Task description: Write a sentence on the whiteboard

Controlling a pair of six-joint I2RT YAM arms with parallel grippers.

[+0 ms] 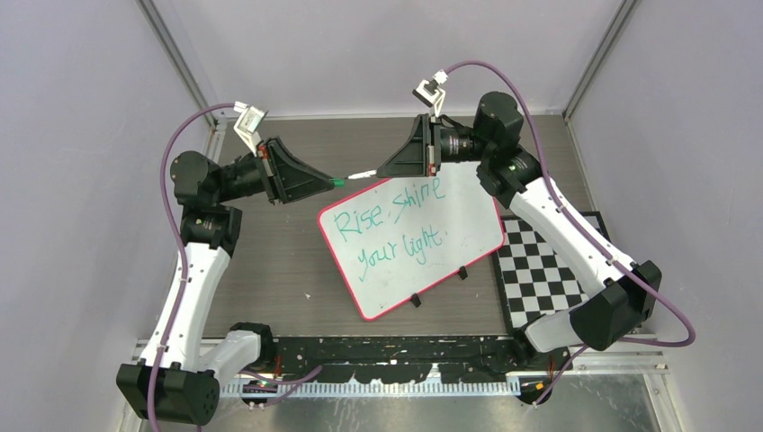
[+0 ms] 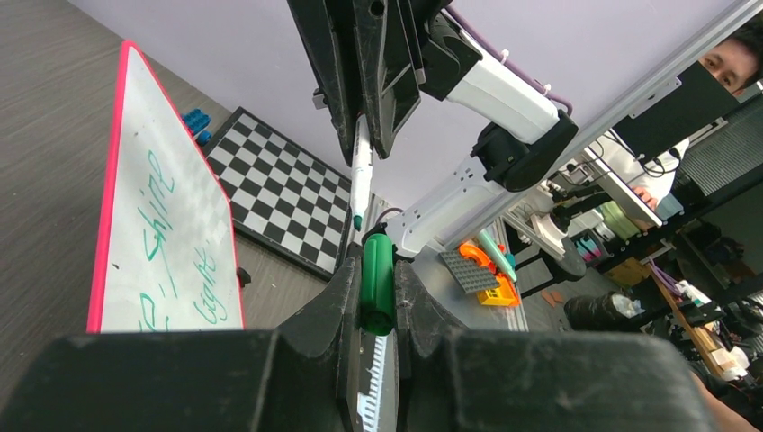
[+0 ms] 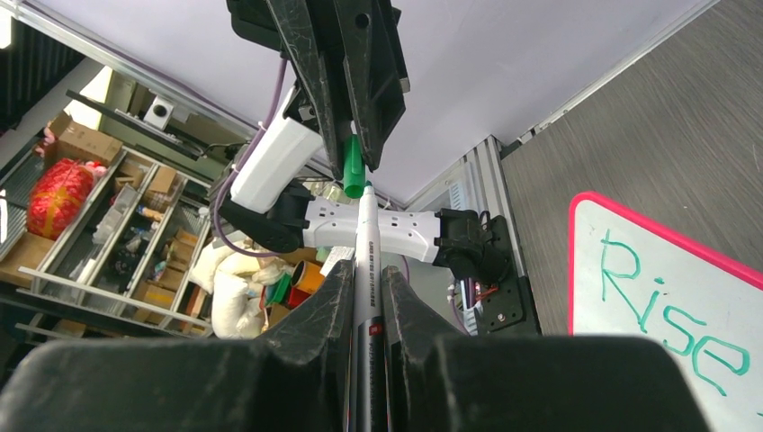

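Observation:
The whiteboard point(image 1: 405, 261), rimmed in red, lies on the table with "Rise, shine your light." in green. My left gripper point(image 1: 335, 184) is shut on the green cap point(image 2: 377, 279), whose free end sticks out toward the other arm. Opposite it, my right gripper point(image 1: 380, 171) is shut on the white marker point(image 3: 368, 261), its tip toward the cap. In the top view the tip is close to the cap's mouth. From the left wrist view the marker point(image 2: 362, 175) appears above the cap, with a gap; contact cannot be judged from the right wrist view.
A black-and-white checkerboard point(image 1: 538, 270) lies right of the whiteboard, partly under the right arm. Dark clips point(image 1: 416, 301) sit on the whiteboard's lower edge. Bare wooden table point(image 1: 270, 279) is free to its left.

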